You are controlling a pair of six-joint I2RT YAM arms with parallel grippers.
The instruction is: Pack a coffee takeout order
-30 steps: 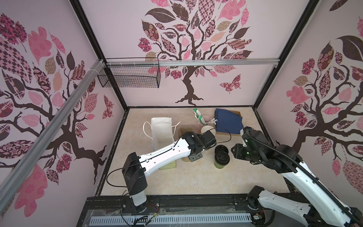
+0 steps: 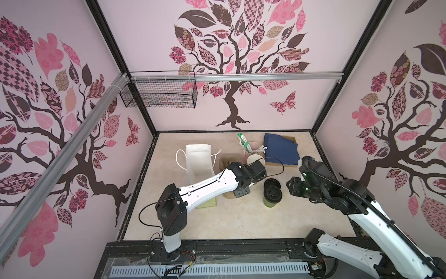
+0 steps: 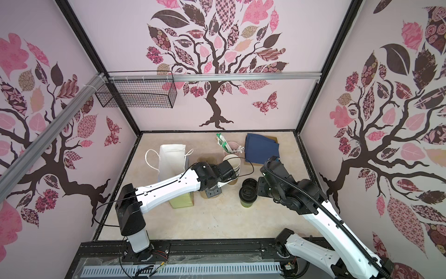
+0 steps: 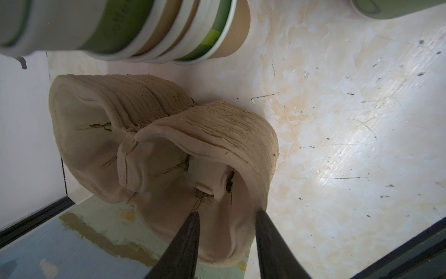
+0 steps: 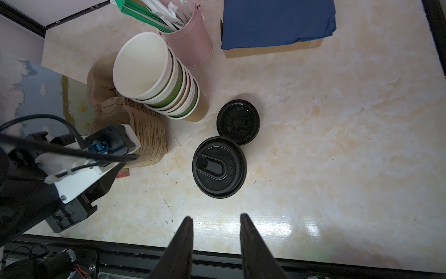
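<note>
My left gripper hangs open over moulded pulp cup carriers (image 4: 199, 153), a fingertip near the rim of the nearer one, nothing seen gripped. Stacked paper cups (image 5: 141, 65) stand behind the carriers. My right gripper is open and empty above the table, right of a large black lid (image 5: 218, 167) and a smaller black lid (image 5: 237, 121); in the top views a green cup (image 3: 247, 202) shows under the large lid. A white paper bag (image 2: 198, 158) stands at the left.
A pink bucket (image 5: 190, 46) of straws and sticks and a blue stack (image 5: 278, 21) of napkins on a box are at the back. A wire basket (image 2: 158, 93) hangs at upper left. The front and right of the table (image 5: 353, 162) are clear.
The left arm's rear joint has shifted slightly right, its gripper staying over the carriers. The right gripper has moved very slightly, mostly to the right in the picture.
</note>
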